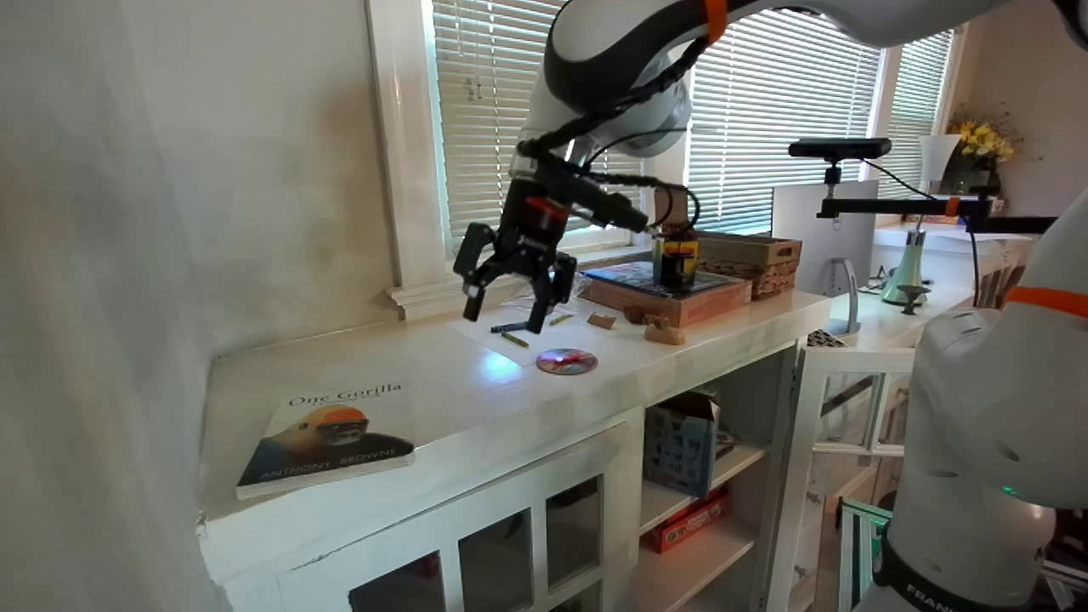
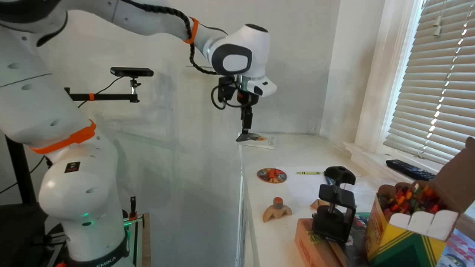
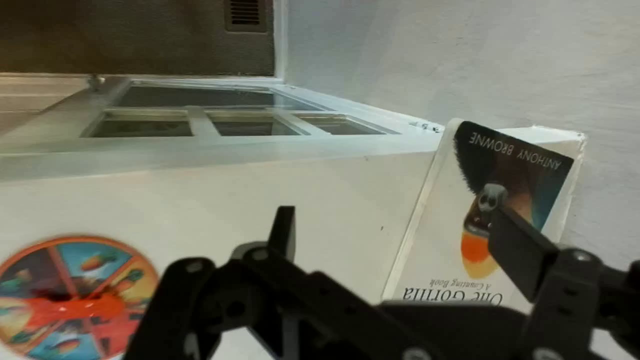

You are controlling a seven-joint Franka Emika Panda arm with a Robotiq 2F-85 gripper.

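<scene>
My gripper (image 1: 505,311) hangs above the white countertop, its fingers apart and nothing between them. In the wrist view both fingers (image 3: 283,231) show, well separated. A round picture disc (image 1: 567,361) lies flat on the counter, to the right of the gripper in exterior view 1. The book "One Gorilla" (image 1: 331,433) rests flat near the counter's left end, clear of the fingers. Near the paper sheet are a yellow-green crayon (image 2: 308,172) and a dark marker (image 1: 509,327).
A wooden arch with a ball (image 2: 277,210) sits near the front edge. The open crayon box (image 2: 414,218) and black clamp (image 2: 337,200) stand on flat boxes at the back. Below, the cabinet shelf (image 1: 704,479) is open. Counter between book and disc is bare.
</scene>
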